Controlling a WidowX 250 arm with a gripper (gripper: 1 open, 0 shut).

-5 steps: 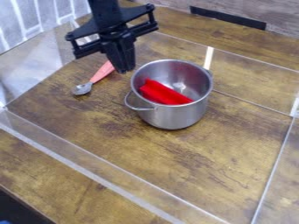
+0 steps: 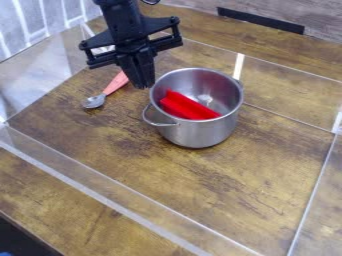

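My gripper (image 2: 140, 75) hangs at the top middle, above and left of a steel pot (image 2: 202, 129), with its fingertips pointing down and close together; I see nothing between them. The pot stands on the wooden table with a wire handle on its left side. Inside it lies a red object (image 2: 185, 108). Left of the pot, a spoon (image 2: 95, 101) with a pink handle lies on the table, partly behind the gripper.
The wooden table (image 2: 241, 200) is clear in front and to the right of the pot. Clear panel edges run along the left and right sides.
My gripper has shifted very slightly. The pot, red object and spoon look unmoved.
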